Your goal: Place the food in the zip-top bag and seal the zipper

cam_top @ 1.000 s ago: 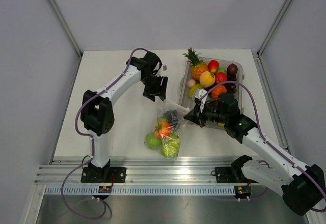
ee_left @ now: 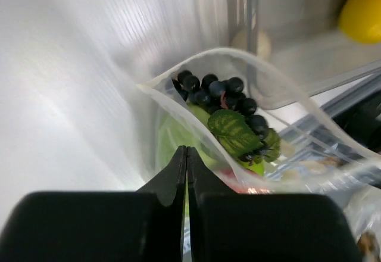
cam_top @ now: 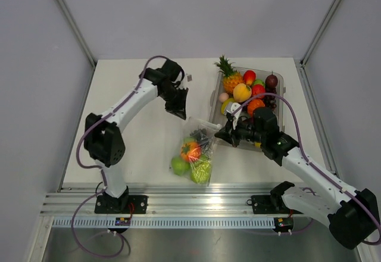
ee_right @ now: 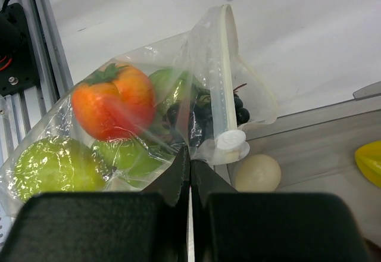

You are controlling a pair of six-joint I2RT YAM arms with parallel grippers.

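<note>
The clear zip-top bag [ee_right: 184, 53] lies on the table with its mouth gaping. Inside show a tomato [ee_right: 116, 102], green fruits [ee_right: 56, 165] and dark grapes [ee_left: 217, 89] near the opening. Its white slider [ee_right: 231, 140] sits at the rim's near end, where my right gripper is shut on the bag edge. My left gripper is shut with nothing between its fingers; the bag rim [ee_left: 205, 132] passes outside them. From above, the left gripper [cam_top: 183, 117] hangs just off the rim's far corner.
A grey tray [cam_top: 212, 106] of mixed fruit, with a pineapple [cam_top: 231, 82] at its back, stands to the right, close to the bag mouth. White table [cam_top: 140, 146] is bare left of the bag.
My left gripper has gone from open to shut and drawn back to the left, away from the rim. Its fingers missed the far corner of the bag rim and closed on nothing. The right gripper still has hold of the bag.
</note>
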